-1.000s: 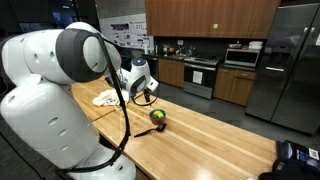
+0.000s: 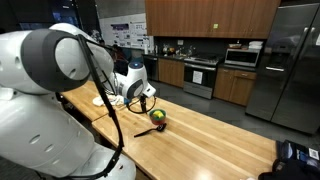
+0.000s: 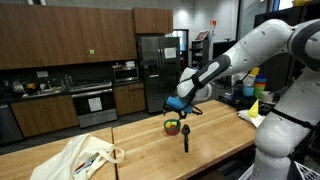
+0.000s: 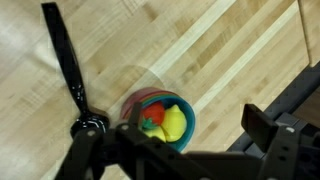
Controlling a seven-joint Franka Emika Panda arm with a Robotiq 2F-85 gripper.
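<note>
A small round bowl (image 4: 190, 122), reddish and teal at the rim, lies under my gripper in the wrist view. It holds a red strawberry-like piece (image 4: 154, 114) and yellow fruit-like pieces (image 4: 174, 124). My dark fingers stand wide apart at the bottom of that view, one on either side of the bowl, with nothing gripped. A black spoon or ladle (image 4: 68, 62) lies left of the bowl, apart from it. From outside, the bowl (image 2: 158, 116) sits on the wooden table with the black utensil (image 2: 150, 131) nearer the arm.
The white end of my arm is over the table, above the bowl. White cloth or paper (image 3: 80, 155) lies on another part of the tabletop. Much of the wooden table (image 2: 215, 145) is bare. Kitchen cabinets and a fridge stand farther back.
In exterior view 1, the white arm has shifted, its bulky upper links now lower and farther left. The bowl and black utensil have stayed where they were.
</note>
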